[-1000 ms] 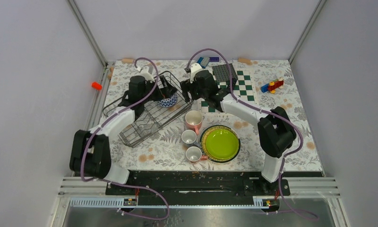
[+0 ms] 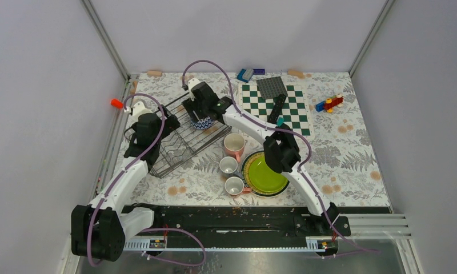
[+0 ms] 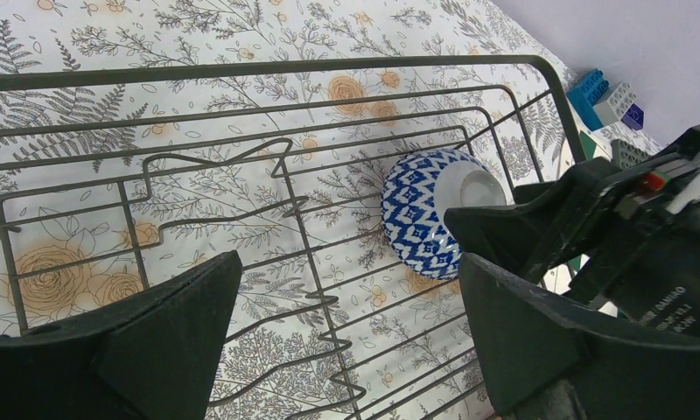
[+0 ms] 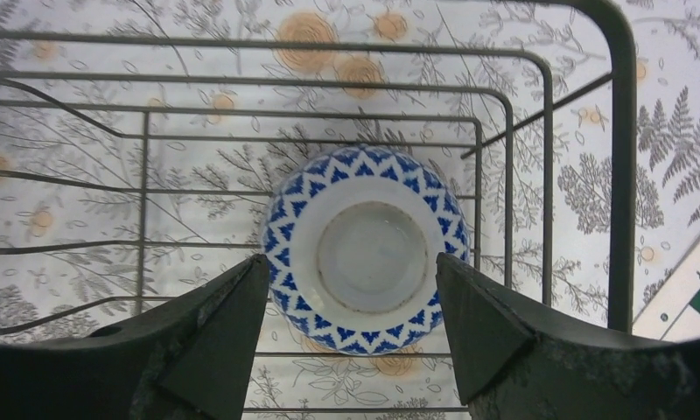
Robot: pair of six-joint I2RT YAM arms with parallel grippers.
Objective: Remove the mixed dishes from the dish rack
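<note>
A blue-and-white patterned bowl (image 4: 368, 337) lies upside down in the wire dish rack (image 2: 175, 162), near the rack's right end. Over it hangs my right gripper, its fingers apart, with one finger on each side of the bowl in the right wrist view. No contact with the bowl can be made out there. My left gripper stands open above the rack's left and middle wires, nothing between its fingers. The same bowl (image 3: 408, 214) shows beyond it in the left wrist view, partly behind the right gripper.
Right of the rack stand a pink cup (image 2: 234, 142) and two smaller cups, one grey (image 2: 228, 165) and one pink-handled (image 2: 235, 186). A green plate (image 2: 266, 176) lies on other plates, below the right arm. Toy bricks (image 2: 329, 103) lie far right; the table's front right corner is clear.
My right gripper has moved left from beside the rack to over the bowl. The left gripper has drawn back leftward, away from the bowl. The bowl has stayed in the rack.
</note>
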